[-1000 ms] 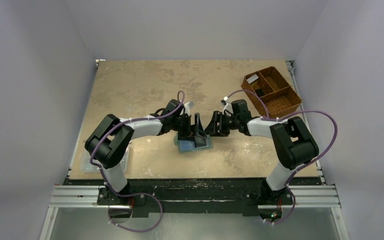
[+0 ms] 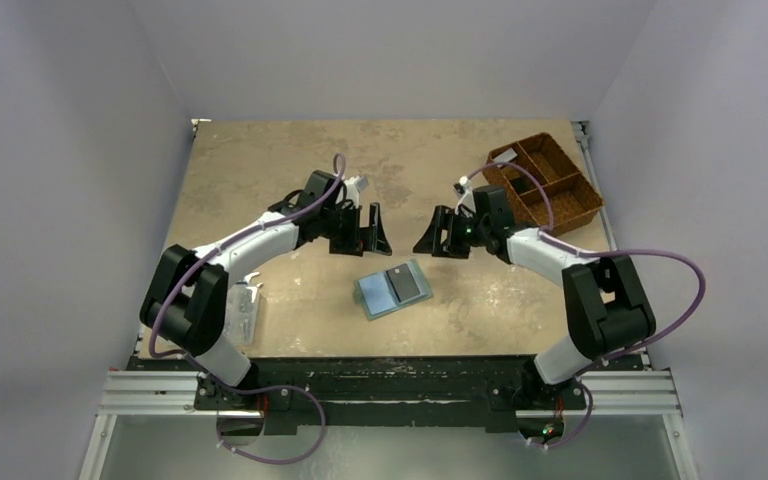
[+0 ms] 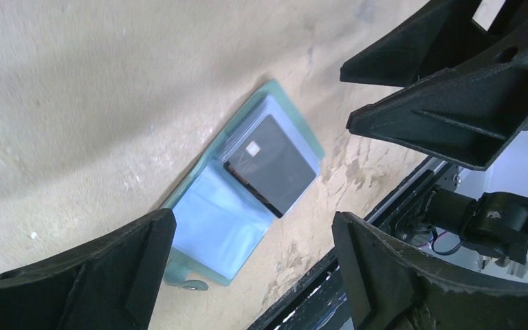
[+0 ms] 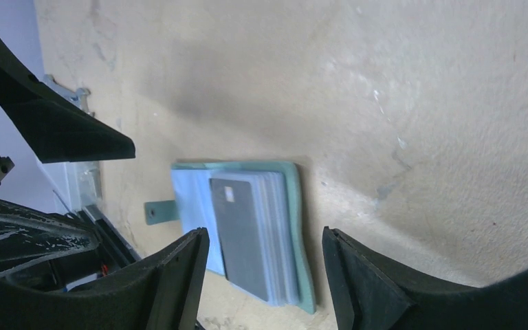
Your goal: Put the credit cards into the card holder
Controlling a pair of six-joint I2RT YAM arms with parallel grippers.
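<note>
The card holder (image 2: 365, 309) lies open and flat on the table in front of both arms, with a teal-green cover and a light blue left side (image 3: 213, 220). On its right side rests a dark grey card (image 3: 271, 161) with a small pale square, atop layered bluish edges (image 4: 273, 220). A small tab (image 4: 161, 212) sticks out from the holder's left end. Just behind the holder, my left gripper (image 2: 367, 240) stands open and empty, clear of it. My right gripper (image 2: 438, 236), also open and empty, is behind the holder's right end. Whether any loose cards lie elsewhere, I cannot tell.
At the back right, a brown divided basket (image 2: 582, 212) contains a white item (image 2: 505, 156) and a dark one. A clear container (image 2: 243, 315) sits at the left front, partly behind my left arm. Bare table surrounds the holder.
My left gripper has drawn back up and left, uncovering the holder. The right gripper has shifted slightly right. Over the second, the holder has turned a little and moved slightly towards the front.
</note>
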